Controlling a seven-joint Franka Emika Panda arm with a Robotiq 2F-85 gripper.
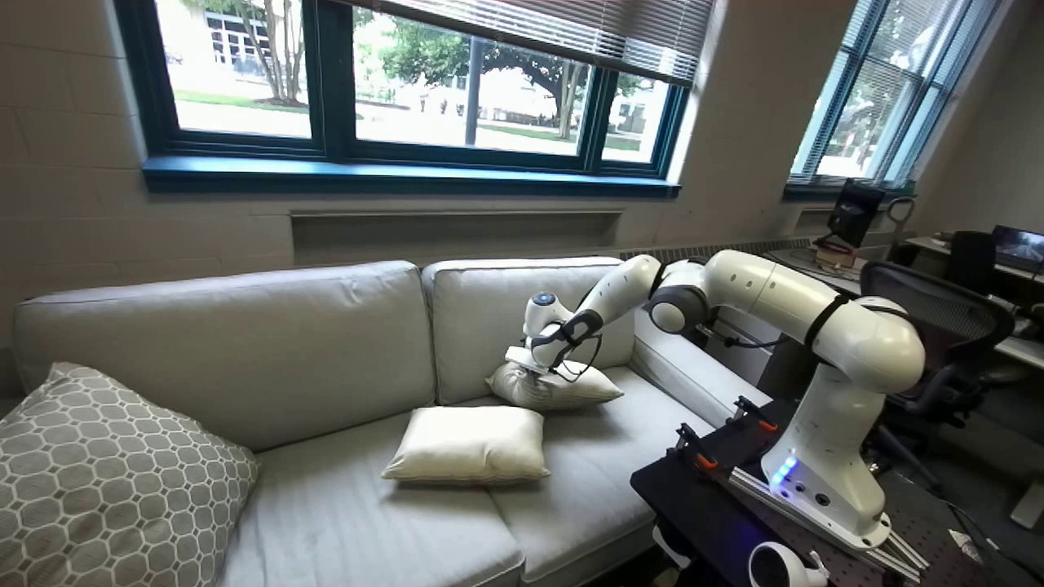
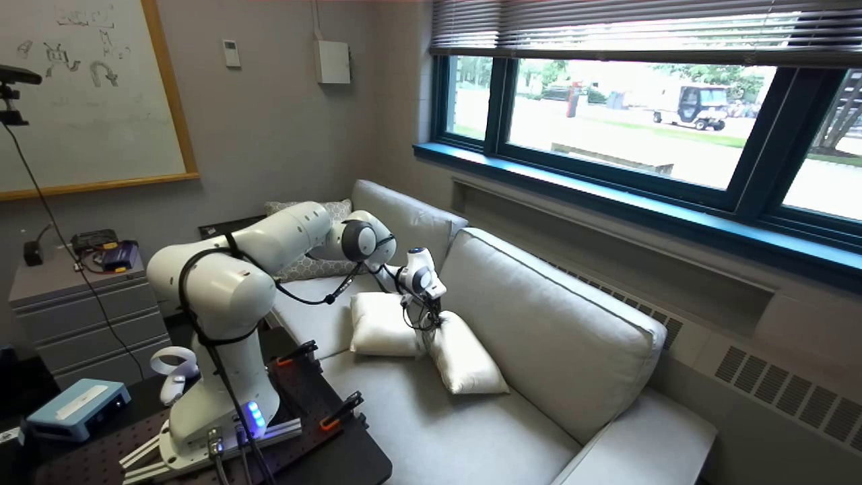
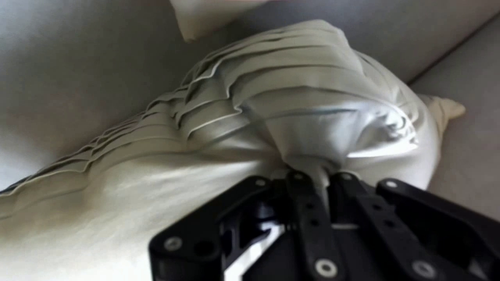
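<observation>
A cream pillow with pleats along one side lies near the sofa's backrest. Its cloth is pinched into a bunch where my gripper is shut on it, as the wrist view shows. In exterior view 2 the gripper holds the far end of this pillow. The near part still seems to rest on the seat. A second cream pillow lies flat on the seat, in front and to the left. The fingertips are hidden in both exterior views.
The grey sofa has its backrest just behind the gripper. A patterned grey cushion leans at the sofa's left end. Bare seat lies between that cushion and the second pillow. My arm's base stands on a dark table.
</observation>
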